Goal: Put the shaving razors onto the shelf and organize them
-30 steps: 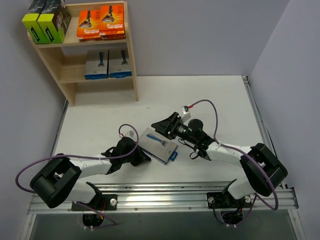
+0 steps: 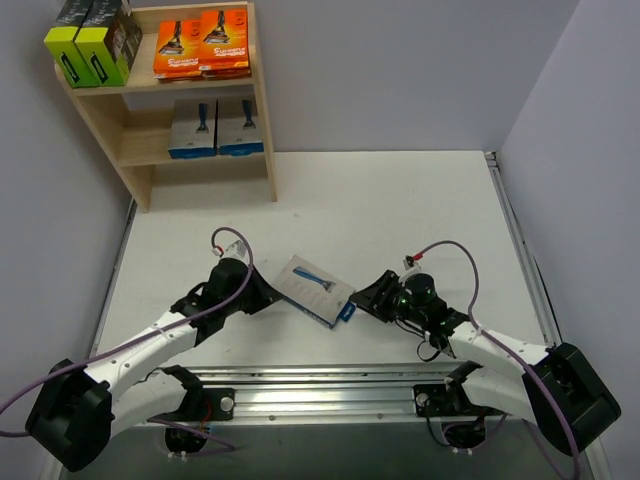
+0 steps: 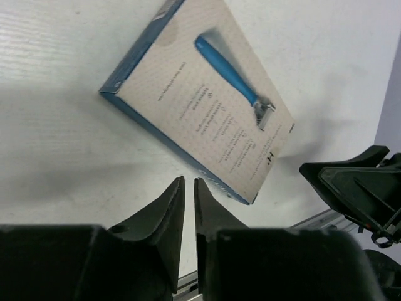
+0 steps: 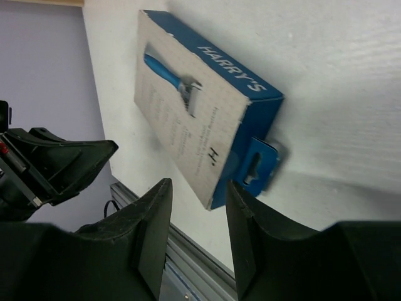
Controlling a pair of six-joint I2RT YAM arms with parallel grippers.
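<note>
The Harry's razor box, pale with blue sides and a blue razor pictured on its face, lies flat and askew on the white table. A blue hang tab sticks out from its end. My left gripper is at the box's left side, its fingers parted by a narrow gap with nothing between them. On the other side, close to the tab, my right gripper is partly open and empty; the box and tab appear beyond its fingers. Whether either gripper touches the box, I cannot tell.
A wooden shelf stands at the back left. Two similar blue-edged boxes sit on its lower level, orange boxes and green-black boxes above. The table's back middle and right are bare.
My right gripper has moved from above the box to the right and toward the front, beside the tab. The left one has shifted left and slightly back. The box lies where it was.
</note>
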